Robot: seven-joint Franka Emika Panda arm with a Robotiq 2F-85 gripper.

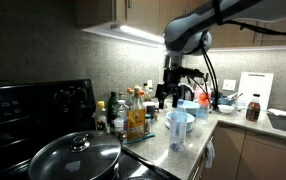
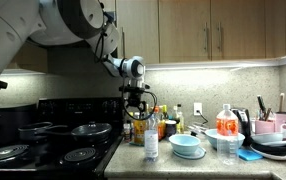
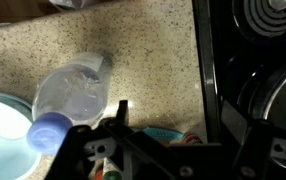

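My gripper hangs over the counter, its dark fingers (image 3: 121, 110) apart and bare counter showing between them. In the wrist view, a clear plastic bottle (image 3: 78, 85) with a blue cap stands to the left of the fingers, not touching them. That view also shows part of a pale blue bowl (image 3: 5, 125) at the left edge. From outside, the gripper (image 1: 176, 94) is high above the counter, near a clear bottle (image 1: 177, 130) and the stacked bowls (image 2: 188, 145).
Several sauce and oil bottles (image 1: 136, 118) crowd the counter beside the stove. A lidded pan (image 1: 76, 160) sits on the stove. Further right are another clear bottle (image 2: 227, 140), a kettle (image 2: 244, 121) and a pink utensil holder (image 2: 264, 127). Cabinets (image 2: 193, 35) hang above.
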